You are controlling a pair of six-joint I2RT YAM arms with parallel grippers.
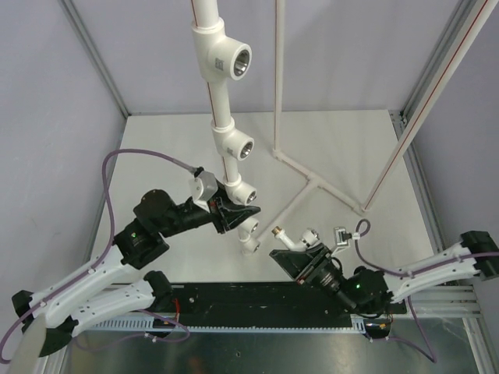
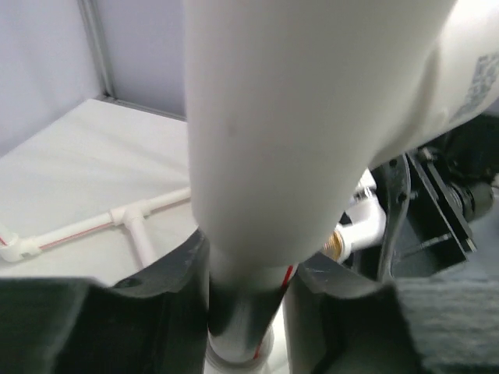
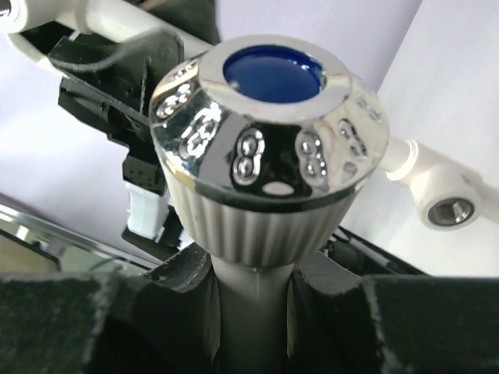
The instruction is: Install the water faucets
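Note:
The vertical white pipe [image 1: 219, 101] carries several tees with metal threaded sockets [image 1: 245, 148]. My left gripper [image 1: 238, 214] is at its lower part; in the left wrist view the pipe [image 2: 288, 109] stands between its fingertips, but whether they grip it is unclear. My right gripper [image 1: 292, 257] is shut on a faucet [image 3: 265, 210] with a blue-capped chrome handle and white body. The faucet's brass thread [image 1: 277, 231] points up-left toward the pipe, apart from it, a little right of the lowest tees.
A white pipe frame [image 1: 312, 181] lies on the back panel [image 1: 156, 136] at the right. A thin upright pipe [image 1: 278, 70] and a slanted one [image 1: 421, 109] stand behind. A dark strip [image 1: 234, 304] runs along the front.

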